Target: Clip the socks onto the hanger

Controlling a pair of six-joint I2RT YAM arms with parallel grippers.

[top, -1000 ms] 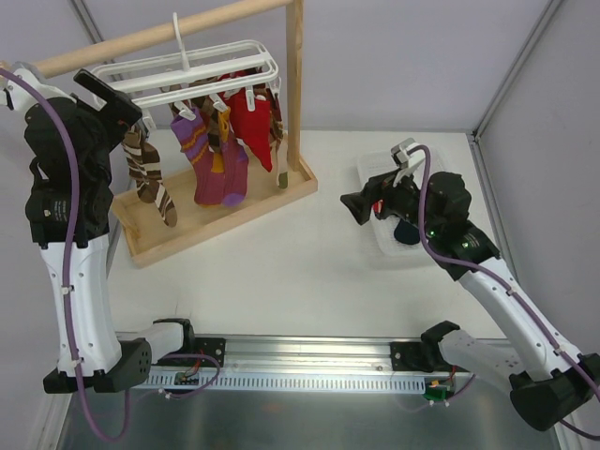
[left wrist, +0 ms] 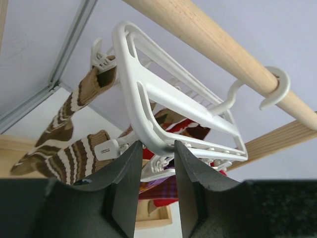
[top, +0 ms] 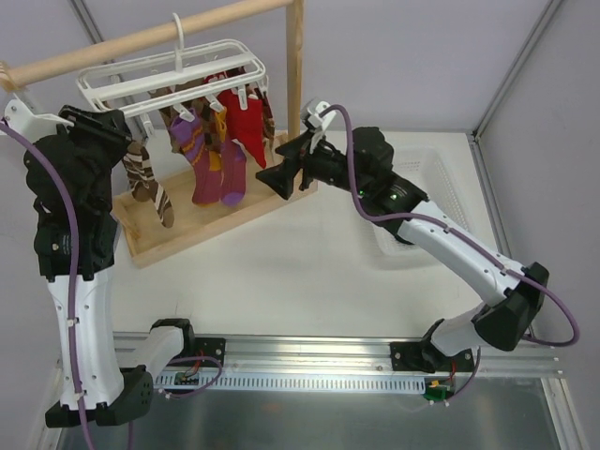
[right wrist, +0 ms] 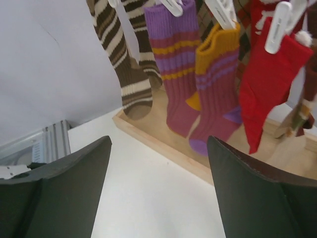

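A white clip hanger (top: pixel 164 77) hangs from a wooden bar, carrying several socks: brown striped (top: pixel 142 173), purple-yellow (right wrist: pixel 169 69), red (right wrist: pixel 267 84). My left gripper is at the hanger's near end; in the left wrist view its fingertips are apart, with the lower white rail (left wrist: pixel 148 129) between them. My right gripper stands open right of the hanging socks, facing them, with nothing between its fingers.
The wooden rack base (top: pixel 159 242) lies beneath the socks. A white basket (top: pixel 437 183) sits at the right, partly behind my right arm. The front middle of the white table (top: pixel 272 281) is clear.
My right gripper has moved left and up toward the socks, away from the basket. The hanger has shifted slightly left, with the left gripper at its end.
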